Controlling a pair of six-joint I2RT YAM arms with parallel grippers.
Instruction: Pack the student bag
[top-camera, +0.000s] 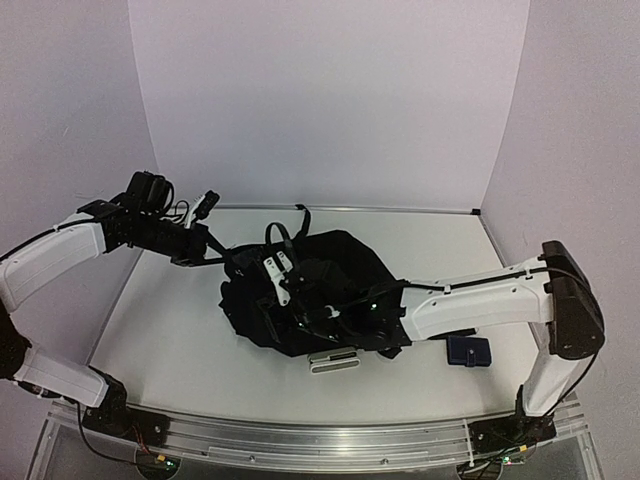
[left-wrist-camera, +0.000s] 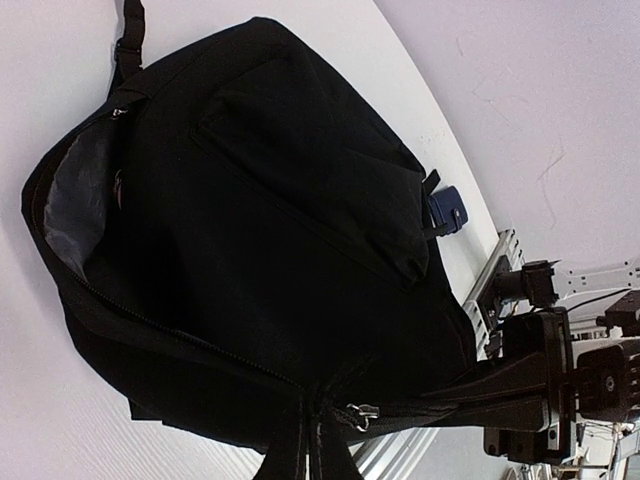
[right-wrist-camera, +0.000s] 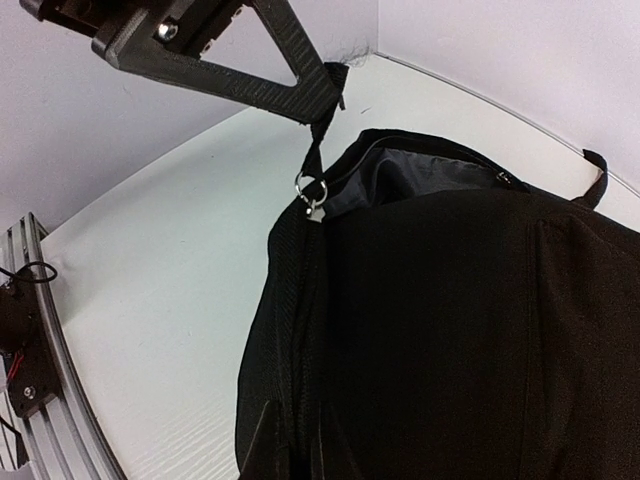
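Note:
The black bag lies in the middle of the table, its grey-lined mouth partly open along the zipper. At its left end my left gripper is shut on a black strap end beside the metal zipper ring. My right gripper reaches across the bag and appears shut on the zipped edge; its fingertips are partly hidden by cloth. A pale case with a dark slot lies at the bag's front edge. To the right is a dark blue wallet-like item.
A shoulder strap sticks up at the bag's back. The table is clear at the left front and back right. A metal rail runs along the front edge, and walls enclose the sides and back.

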